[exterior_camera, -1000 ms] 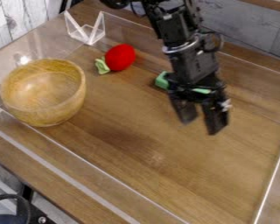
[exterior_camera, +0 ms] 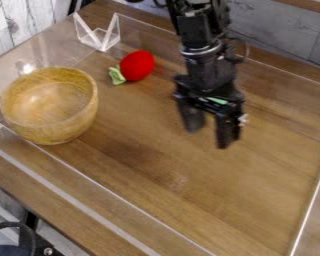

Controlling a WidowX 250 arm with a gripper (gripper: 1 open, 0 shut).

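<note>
The black robot gripper [exterior_camera: 211,128] hangs over the middle right of the wooden table, its two dark fingers pointing down; motion blur hides whether it holds anything. A green object [exterior_camera: 219,100] is partly hidden behind it. A red object [exterior_camera: 136,65] with a green part lies at the back left of the gripper. A large yellow wooden bowl [exterior_camera: 49,105] stands at the left.
A clear V-shaped stand [exterior_camera: 99,32] stands at the back left. The front and right of the table [exterior_camera: 190,200] are bare. A grey wall borders the back right, and black cables lie at the lower left corner.
The arm has swung from the right toward the middle. The green object is now mostly behind it.
</note>
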